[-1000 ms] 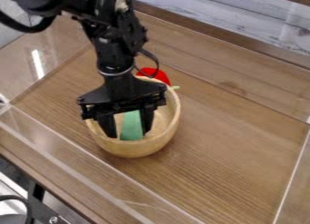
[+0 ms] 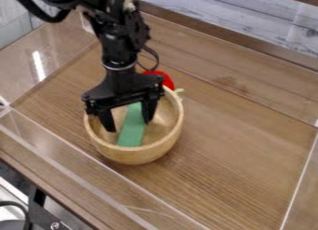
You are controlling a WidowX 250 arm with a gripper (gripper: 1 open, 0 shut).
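Observation:
My black gripper (image 2: 128,105) hangs over a light wooden bowl (image 2: 140,154) near the middle left, with its fingers spread open at the bowl's upper rim and inside it. A green object (image 2: 132,131) lies in the bowl, below and between the fingers; the gripper partly hides it, and I cannot tell whether they touch.
A red object (image 2: 162,78) with a pale tip sits just behind the bowl, partly hidden by the arm. The wooden table (image 2: 236,141) is clear to the right. Its near edge runs along the lower left, with dark cables beyond.
The gripper has risen a little from where it was about a second ago, showing more of the green object in the bowl.

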